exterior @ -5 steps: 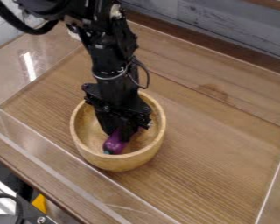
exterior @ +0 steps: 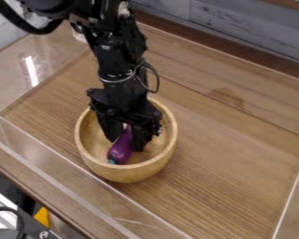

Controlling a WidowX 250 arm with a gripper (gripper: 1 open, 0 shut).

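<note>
The black arm reaches down from the top of the camera view, its gripper (exterior: 124,130) low inside a round tan bowl (exterior: 126,169) on the wooden table. A purple object (exterior: 121,150) with a teal end lies in the bowl, just under and between the open fingers; whether they touch it is unclear, as the gripper partly hides it.
The wooden table (exterior: 234,140) is clear to the right and behind. A grey wall runs along the back. The table's left edge is at the lower left, with cables and a yellow item beyond it.
The gripper has opened within the bowl, and the purple object shows a little differently beneath it.
</note>
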